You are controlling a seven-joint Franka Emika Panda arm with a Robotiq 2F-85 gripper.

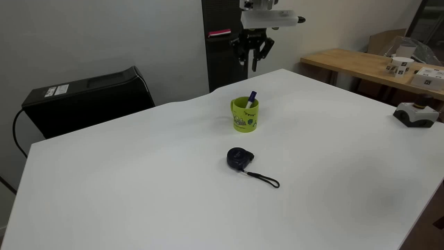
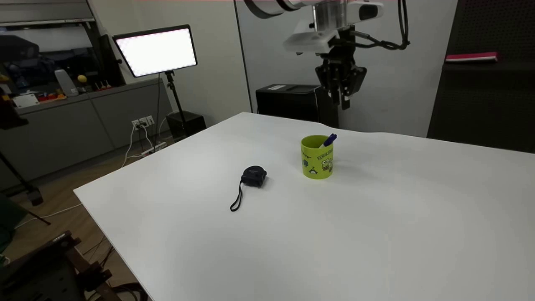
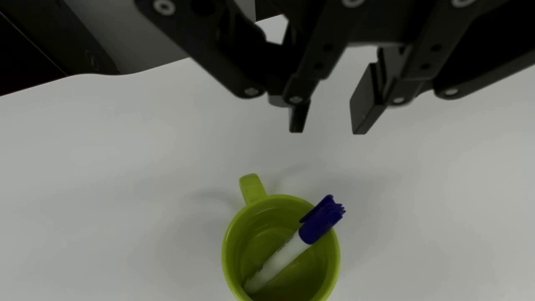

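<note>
A green mug with printed figures stands upright on the white table. Inside it leans a white marker with a blue cap, the cap sticking out over the rim. My gripper hangs in the air above and behind the mug, clear of both mug and marker. In the wrist view a gap shows between its fingertips, with only bare table seen through it. From the second exterior view, the gripper is likewise higher than the marker's cap. A dark tape measure with a black wrist strap lies in front of the mug.
The white table is otherwise bare, with wide free room on both sides of the mug. A black box-shaped case stands behind the table's back edge. At the far right sits a grey switch box.
</note>
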